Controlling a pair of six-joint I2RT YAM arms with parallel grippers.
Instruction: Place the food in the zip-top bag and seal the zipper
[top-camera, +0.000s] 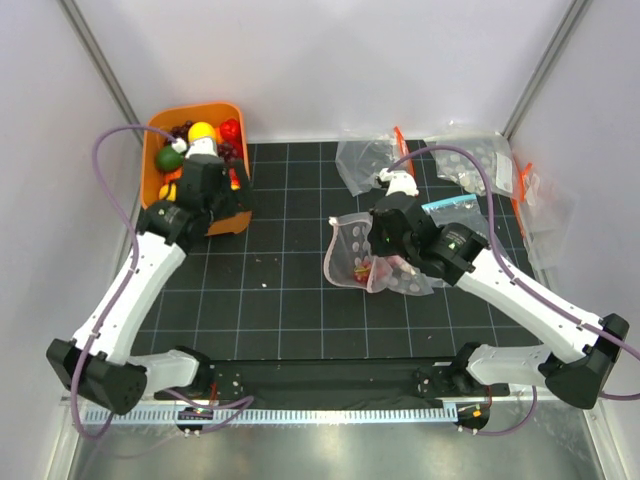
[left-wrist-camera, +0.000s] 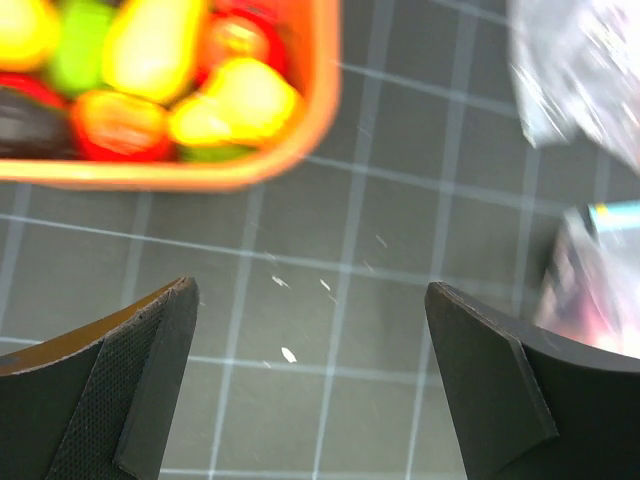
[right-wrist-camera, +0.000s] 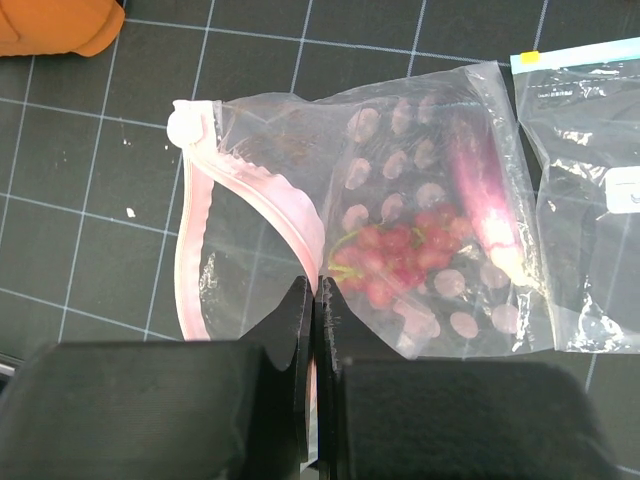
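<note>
A clear zip bag with a pink zipper edge (right-wrist-camera: 285, 205) lies on the dark grid mat, its mouth spread apart toward the left. Inside it are red grapes (right-wrist-camera: 390, 260) and a long pink-purple item (right-wrist-camera: 482, 195). My right gripper is shut on one side of that pink edge. The orange bin (top-camera: 150, 165) at the back left is full of toy food, such as a yellow fruit (top-camera: 202, 132) and a red pepper (top-camera: 230, 130). Over the bin's front right part my left gripper (top-camera: 240, 190) stands open, and only bare mat shows between its fingers.
A bag with a blue zipper (top-camera: 452, 203) lies just right of the pink one. Other empty bags lie behind, one with an orange strip (top-camera: 375, 160) and another clear one (top-camera: 475, 160). Bare mat (top-camera: 285, 240) separates bin and pink bag.
</note>
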